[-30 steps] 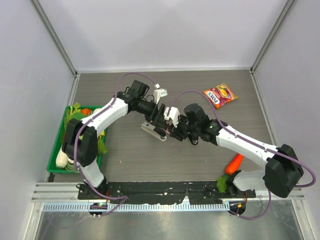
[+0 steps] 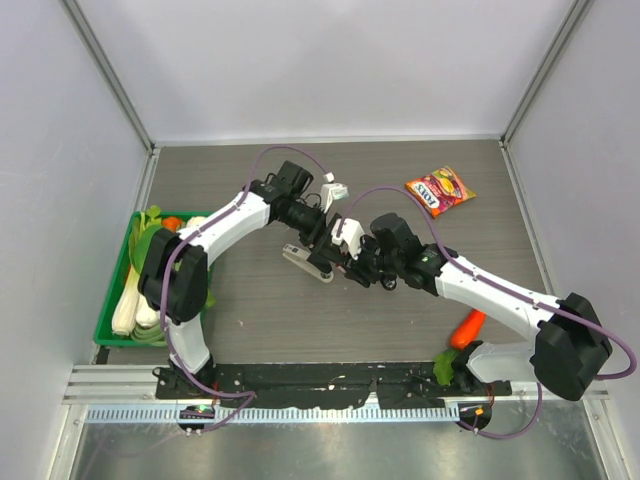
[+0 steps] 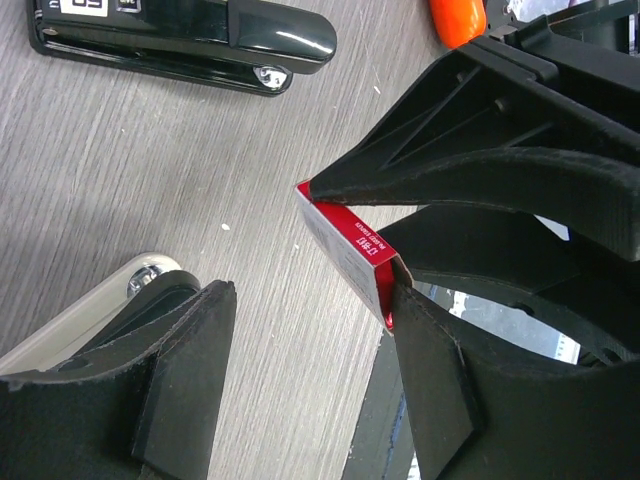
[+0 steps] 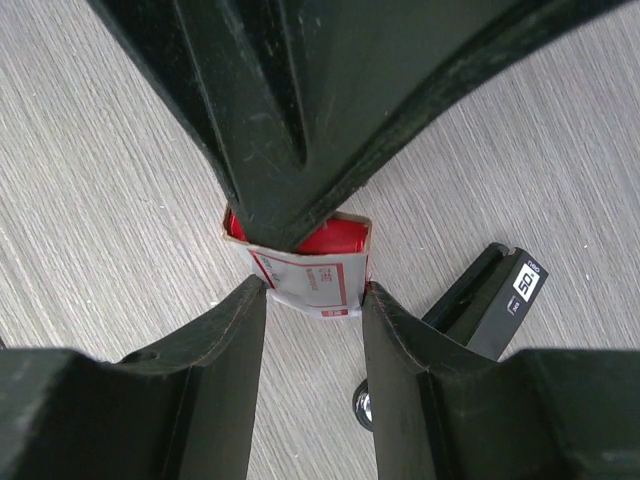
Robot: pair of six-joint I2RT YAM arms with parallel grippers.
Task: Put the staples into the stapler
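Observation:
A small red-and-white staple box [image 3: 345,240] hangs above the table, one end toward my left gripper. My right gripper is shut on this box, which shows between its fingertips in the right wrist view. My left gripper is parted, with one of its fingers [image 4: 270,130] against the red, open-looking end of the box; whether it reaches inside cannot be told. A grey stapler with a black top [image 2: 300,257] lies on the table below. Past the box, a black stapler [image 3: 180,35] shows in the left wrist view. No loose staples are visible.
At the left, a green basket [image 2: 103,318] holds vegetables. A chip bag [image 2: 440,190] lies at the back right and a carrot [image 2: 468,328] at the front right. The table's front middle [image 2: 300,330] is clear.
Over the last second my left arm has shifted slightly to the right and front, and the right arm slightly right. The left gripper still stays close against the right one.

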